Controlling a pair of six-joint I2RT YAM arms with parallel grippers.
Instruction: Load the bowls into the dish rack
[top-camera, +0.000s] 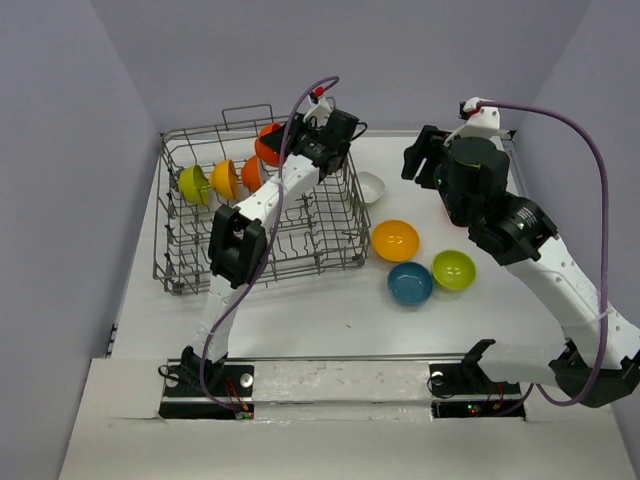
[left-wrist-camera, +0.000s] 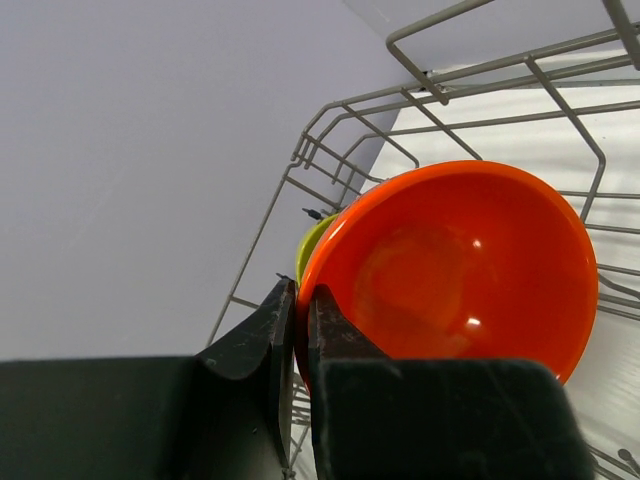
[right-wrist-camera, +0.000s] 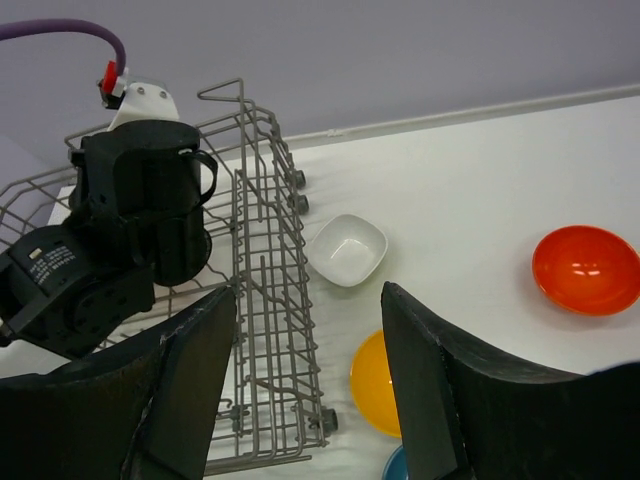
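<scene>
My left gripper is shut on the rim of a red-orange bowl (left-wrist-camera: 450, 260), held tilted over the back of the rack (top-camera: 318, 262). Green (top-camera: 190, 185), yellow (top-camera: 222, 180) and orange (top-camera: 251, 176) bowls stand on edge in the rack. On the counter are a white bowl (right-wrist-camera: 348, 248), yellow bowl (top-camera: 395, 238), blue bowl (top-camera: 409, 284), green bowl (top-camera: 453, 268) and red bowl (right-wrist-camera: 585, 262), the last mostly hidden from above by the right arm. My right gripper is open and empty, above the counter's right side.
The rack fills the counter's left half, with bare wire space in its front. Walls enclose the back and both sides. The counter's front middle, below the rack, is clear.
</scene>
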